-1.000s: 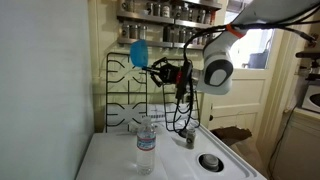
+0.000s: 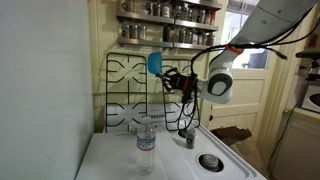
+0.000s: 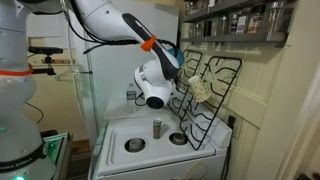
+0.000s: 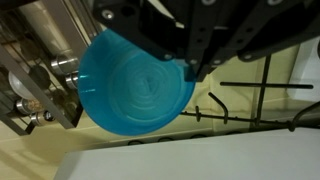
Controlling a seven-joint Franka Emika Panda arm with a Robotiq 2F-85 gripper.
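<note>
A blue cup (image 2: 154, 63) is held up in the air in front of the black wall rack. My gripper (image 2: 167, 76) is at its right side in exterior view 1, shut on what looks like its thin rim. The wrist view looks into the open blue cup (image 4: 135, 88), with the dark gripper meeting its upper right edge. The exact contact between fingers and rim is hard to make out.
A clear water bottle (image 2: 146, 148) and a small canister (image 2: 190, 140) stand on the white surface (image 2: 110, 160). Behind them rises the black rack (image 2: 118, 95), below shelves of jars (image 2: 160, 35). A pale patterned cup (image 3: 199, 89) is against the rack.
In exterior view 1, the blue cup and my gripper have moved right and slightly down together. The bottle and canister have stayed in place.
</note>
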